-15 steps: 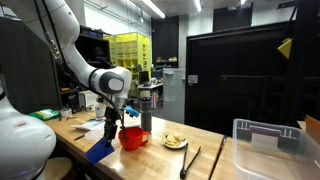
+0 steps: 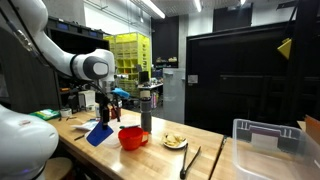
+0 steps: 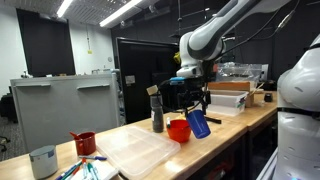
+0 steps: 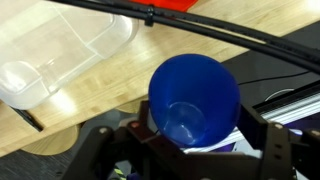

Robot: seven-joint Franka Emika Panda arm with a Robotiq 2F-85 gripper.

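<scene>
A blue cup (image 4: 195, 100) is between the fingers of my gripper, which is shut on it; its rounded face fills the middle of the wrist view. In exterior view 1 the cup (image 2: 99, 133) hangs tilted to the left of a red bowl (image 2: 132, 138), apart from it. Exterior view 2 shows the cup (image 3: 198, 124) below the gripper (image 3: 193, 104), in front of the red bowl (image 3: 179, 131) and near the table's edge. The inside of the cup can be made out in the wrist view.
A plate of food (image 2: 174, 141) and a long black utensil (image 2: 189, 161) lie right of the bowl. Farther right stands a clear bin (image 2: 270, 148). Behind the bowl is a dark bottle (image 2: 146, 112). A clear tray (image 3: 138, 150), red mug (image 3: 86, 145) and metal pot (image 3: 43, 160) occupy the other side.
The arm has lifted, and the blue cup has risen with it beside the bowl. The bowl and the other table items have stayed put.
</scene>
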